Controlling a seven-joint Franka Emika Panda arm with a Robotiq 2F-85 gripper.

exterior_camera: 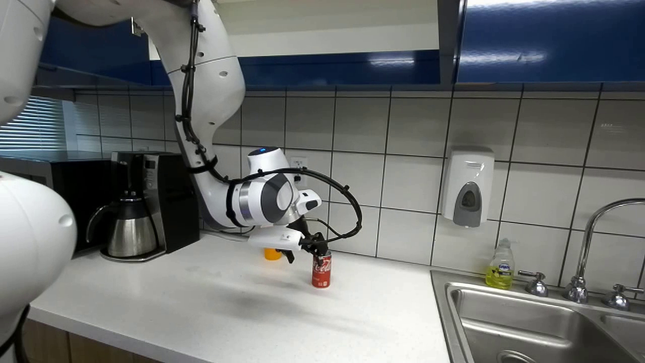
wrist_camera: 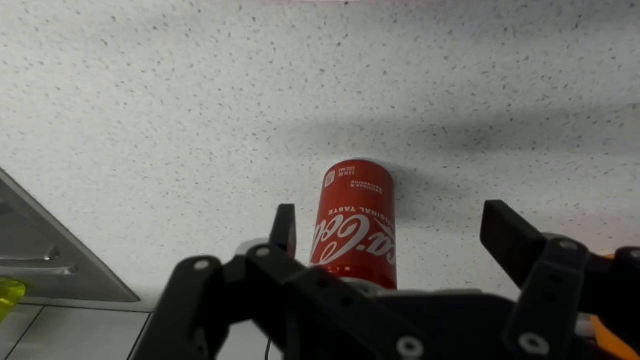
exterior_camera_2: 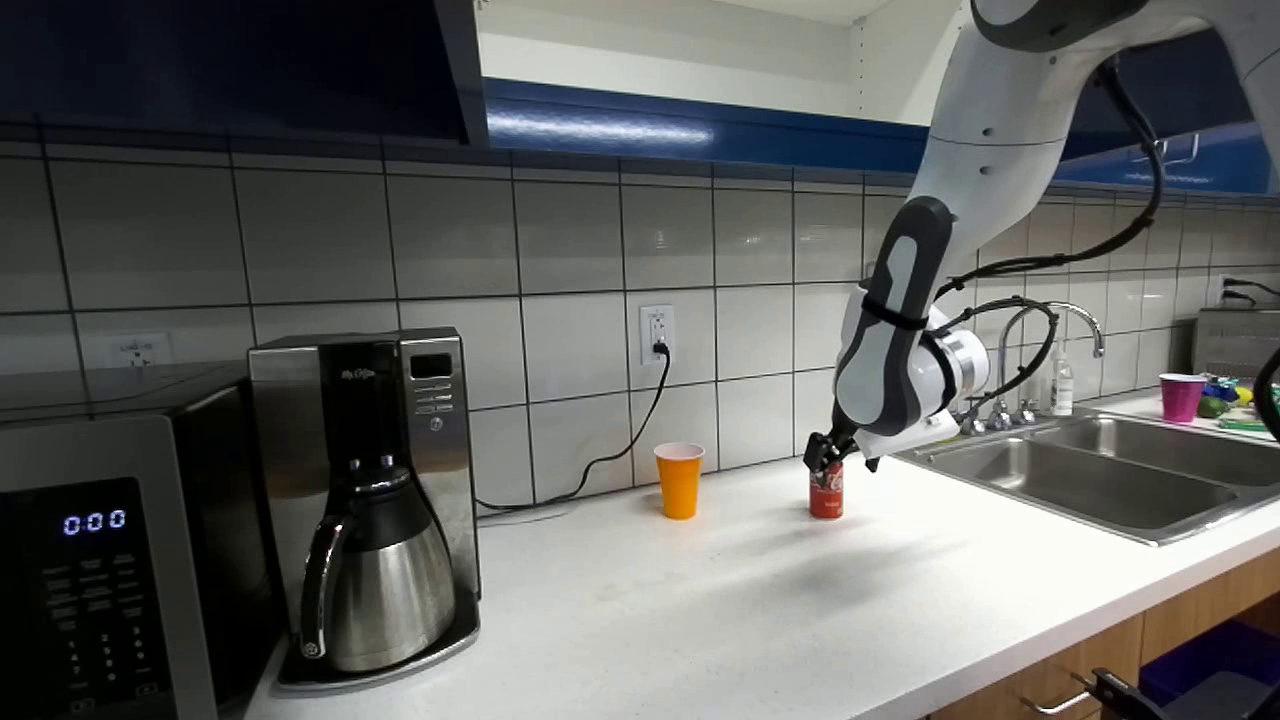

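Note:
A red Coca-Cola can (exterior_camera: pixel 321 272) stands upright on the white counter (exterior_camera: pixel 236 314). My gripper (exterior_camera: pixel 304 256) is at the height of the can's top, its fingers apart. In the wrist view the open gripper has the can (wrist_camera: pixel 355 222) in the gap between its fingers, closer to the left one, with free space on the right. Exterior view 2 shows the gripper (exterior_camera_2: pixel 847 458) over the upper part of the can (exterior_camera_2: pixel 827 494), hiding some of it. An orange cup (exterior_camera_2: pixel 680 482) stands apart near the wall; in exterior view 1 the arm partly covers it.
A coffee maker (exterior_camera_2: pixel 374 504) and a microwave (exterior_camera_2: pixel 108 540) occupy the left side. The steel sink (exterior_camera: pixel 514 320) lies to the right, with a yellow soap bottle (exterior_camera: pixel 500 266) behind it. The counter in front of the can is clear.

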